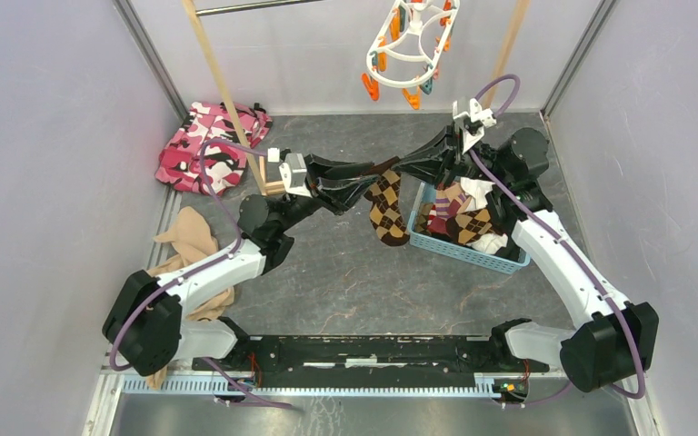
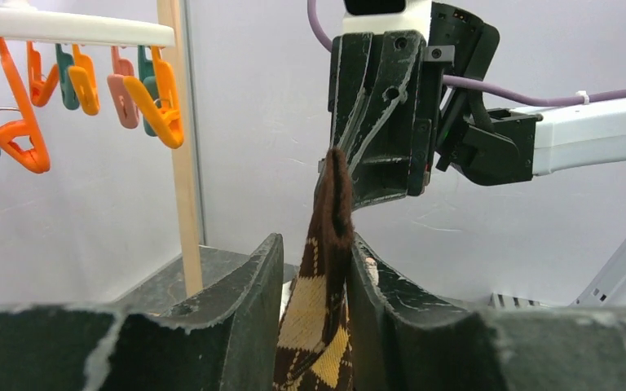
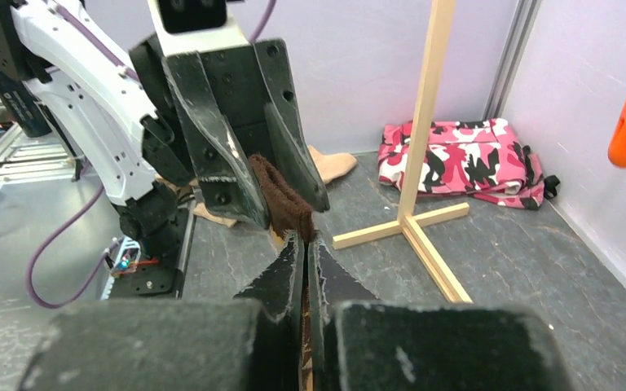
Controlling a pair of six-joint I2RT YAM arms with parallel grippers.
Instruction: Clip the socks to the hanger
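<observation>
A brown argyle sock [image 1: 387, 211] hangs by its dark cuff between both arms, toe down. At one end of the cuff, my right gripper [image 1: 398, 165] is shut on it, fingertips pinched together. My left gripper [image 1: 370, 176] faces it, part open, with its two fingers on either side of the sock. In the left wrist view, the sock [image 2: 326, 244] passes between the fingertips, close to the right finger; whether either pad touches it, I cannot tell. Overhead at the back hangs the white hanger [image 1: 370, 65], with orange and green clips [image 1: 371, 88] around its rim.
Under my right arm, a blue basket [image 1: 468, 255] holds several more socks. A pink camouflage bag [image 1: 186, 145] lies at the back left, tan cloth [image 1: 191, 236] in front of it. Wooden stand posts [image 1: 214, 64] rise on both sides of the hanger. The middle floor is clear.
</observation>
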